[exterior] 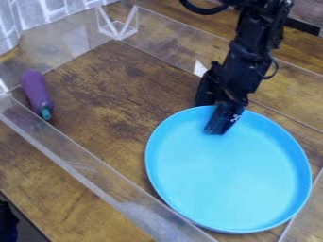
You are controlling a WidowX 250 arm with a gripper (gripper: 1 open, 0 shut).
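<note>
A large light-blue round plate or lid [228,175] lies on the wooden surface at the lower right. My black gripper [224,116] reaches down from the top of the view to the plate's upper rim, its lower end over or at that rim. The fingertips are dark against dark, so I cannot make out whether they stand open or what, if anything, lies between them.
A purple object with a teal end [36,92] lies at the left. Clear plastic walls run round the wooden workspace [108,113], with a white corner bracket [117,24] at the back left. The middle-left floor is clear.
</note>
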